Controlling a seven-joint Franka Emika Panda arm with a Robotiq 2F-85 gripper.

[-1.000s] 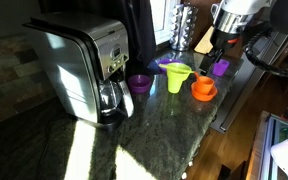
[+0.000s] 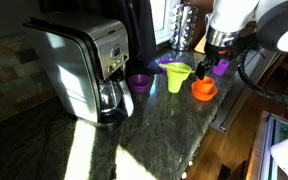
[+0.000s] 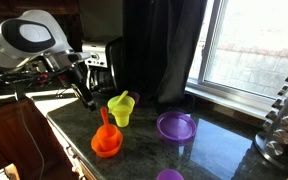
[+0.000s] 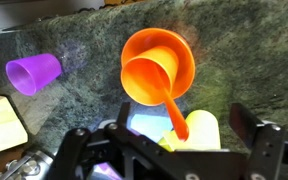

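Observation:
My gripper is open in the wrist view, its dark fingers wide apart with nothing held between them. Ahead of it lies an orange cup (image 4: 140, 79) in an orange bowl or plate (image 4: 187, 62). An orange spoon (image 4: 177, 122) leans out of the cup, its handle pointing toward the gap between the fingers. Beside these stands a yellow-green cup (image 2: 176, 80), with a yellow-green utensil (image 3: 124, 98) sticking out of its top. A purple cup (image 4: 34, 73) is set apart at the left of the wrist view.
A purple plate (image 3: 176, 126) lies near the window, and a purple bowl (image 2: 139, 83) sits by the steel coffee maker (image 2: 89, 65). A metal rack (image 3: 280, 130) stands at the far right in exterior view 2. The counter's near stretch (image 2: 154, 140) is clear.
Between about a second ago and now, my arm has shifted leftward and closer to exterior view 1's camera, bringing the gripper nearer the orange cup. The objects look unmoved.

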